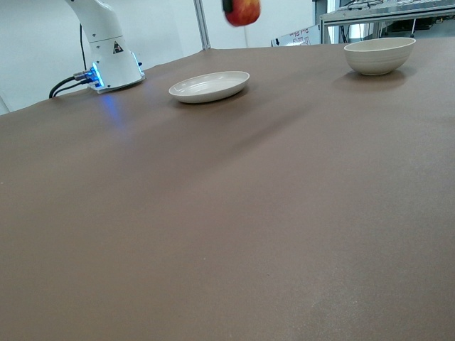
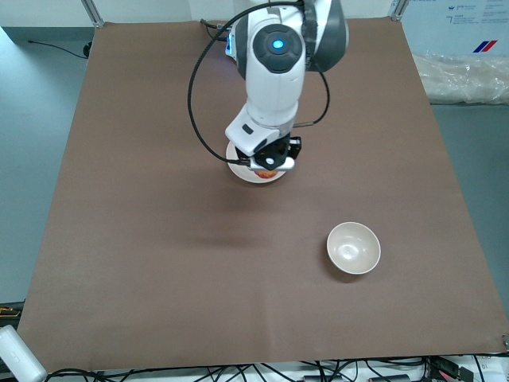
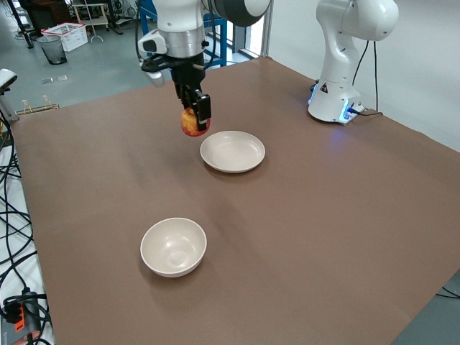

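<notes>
My gripper (image 3: pixel 195 115) is shut on a red-yellow apple (image 3: pixel 190 123), held in the air above and a little beside a white plate (image 3: pixel 232 144). In the top view the apple (image 1: pixel 244 10) hangs high, cut off by the frame's edge, above the empty plate (image 1: pixel 209 84). In the left view the gripper (image 2: pixel 266 155) covers part of the plate (image 2: pixel 236 169), and only a bit of apple shows below it. A white bowl (image 2: pixel 353 247), also empty (image 3: pixel 173 251), stands apart on the brown table (image 2: pixel 159 239).
A white arm base (image 3: pixel 333 100) with cables stands at the table's edge. Cables run along another edge of the table. The rest of the tabletop is clear.
</notes>
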